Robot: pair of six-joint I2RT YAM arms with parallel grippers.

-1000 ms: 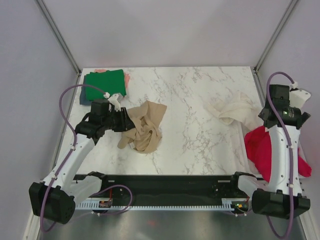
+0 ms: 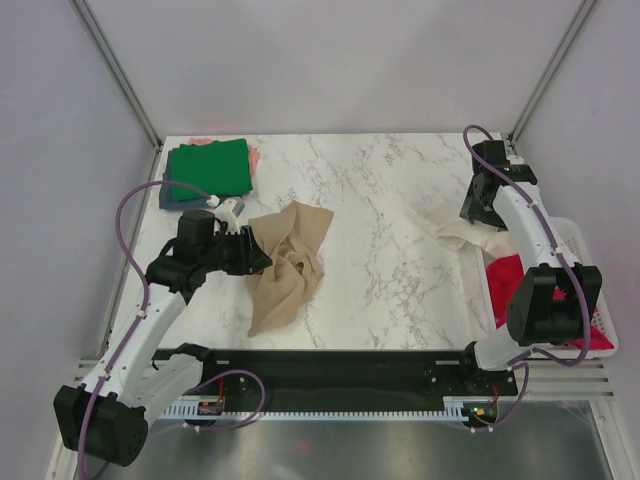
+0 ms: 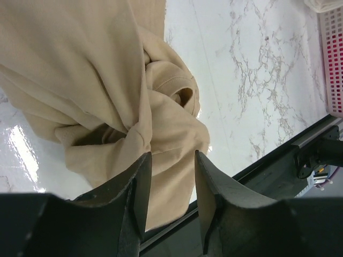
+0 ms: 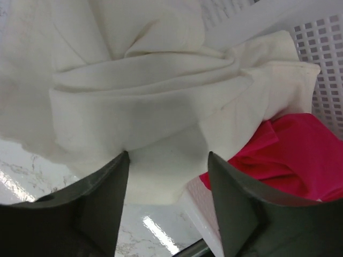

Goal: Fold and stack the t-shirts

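Observation:
A tan shirt (image 2: 290, 262) lies crumpled left of the table's middle, its lower part reaching the front edge. Over it is my left gripper, its fingers apart and nothing clearly pinched between them. At the right, a cream shirt (image 2: 460, 228) lies partly on the table and partly over the white basket's edge. My right gripper is close above its folds, with the fingers parted; whether they touch the cloth cannot be told. A folded green shirt (image 2: 210, 168) tops the pile at the back left.
Under the green shirt are dark blue cloth (image 2: 168, 196) and pink cloth (image 2: 254, 160). The white perforated basket (image 4: 324, 80) holds red cloth (image 4: 300, 152). Bare marble table (image 2: 375, 270) stretches between the tan and cream shirts.
My right arm has swung left from over the basket to the cream shirt, coming down onto it. The tan shirt's lower part has spread toward the front edge; the left arm has moved slightly.

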